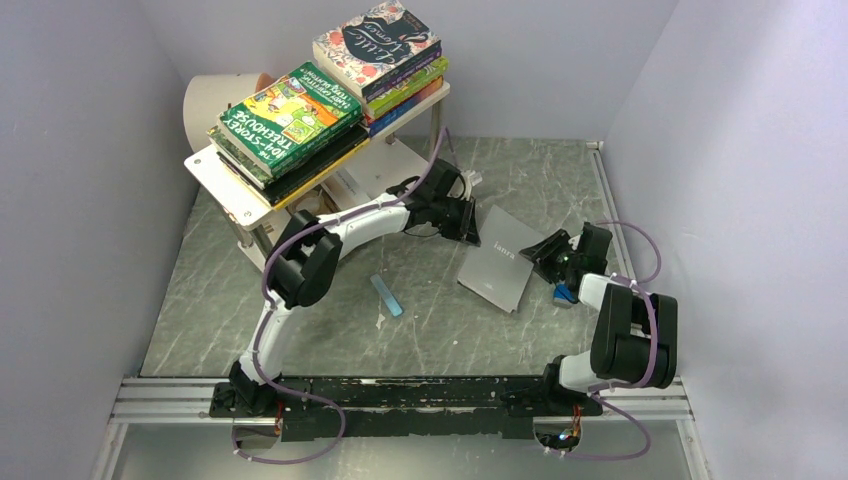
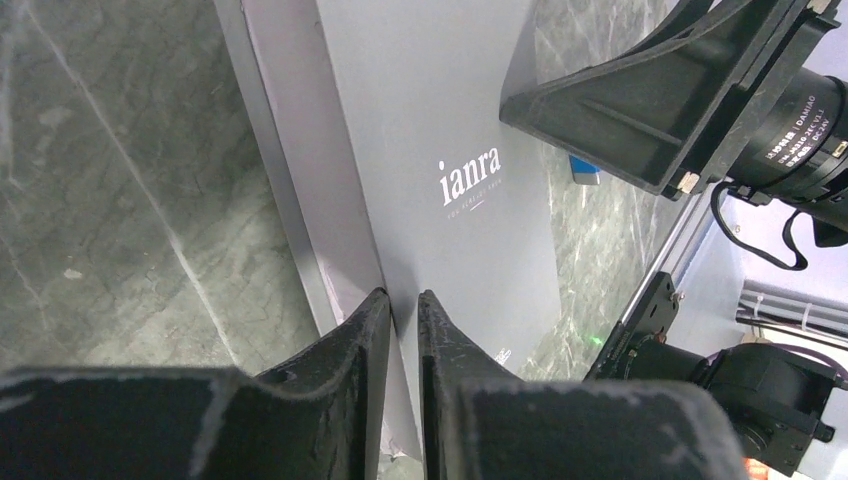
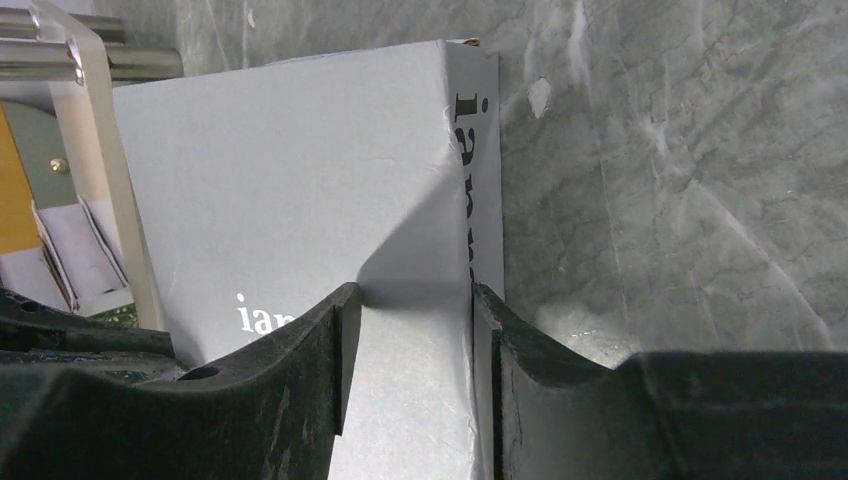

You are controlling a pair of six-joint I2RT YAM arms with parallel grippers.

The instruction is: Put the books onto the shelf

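Observation:
A grey book marked "ianra" point(image 1: 505, 252) lies between both arms on the grey marbled floor. My right gripper point(image 1: 530, 260) is shut on it from the right; in the right wrist view its fingers point(image 3: 345, 330) straddle the lettered spine side. At the book's upper left edge is my left gripper point(image 1: 471, 232), part open. In the left wrist view a narrow gap separates its fingertips point(image 2: 375, 325), with the cover's edge running through that gap; firm contact cannot be made out. On the shelf point(image 1: 222, 190), a green Treehouse book point(image 1: 290, 115) and a Little Women book point(image 1: 378, 45) top two stacks.
The white shelf stands close behind my left arm. A light blue strip point(image 1: 386, 296) lies on the open floor left of the grey book. A small blue object point(image 1: 563, 294) sits below my right gripper. Walls bound both sides.

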